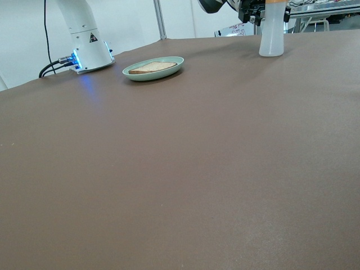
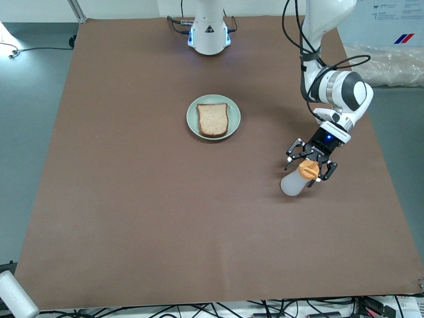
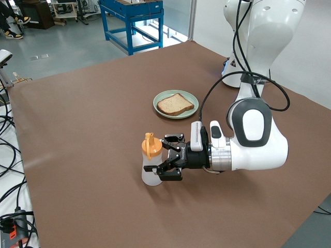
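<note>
A bottle [image 2: 295, 183] with a frosted body and orange cap [image 3: 152, 145] stands on the right part of the brown table, slightly tilted in the left view. My black gripper [image 2: 310, 167] is around its upper part, fingers either side; whether they grip it is unclear. In the top view the bottle body [image 1: 272, 34] shows, with the gripper mostly out of frame. A pale green plate [image 2: 213, 131] holding a slice of bread [image 2: 212, 118] lies toward the back middle.
The brown table [image 2: 199, 218] is otherwise clear across its front and left. My own white arm's base [image 2: 209, 33] with cables stands at the back edge. Cables [image 2: 265, 305] run along the front, off the table.
</note>
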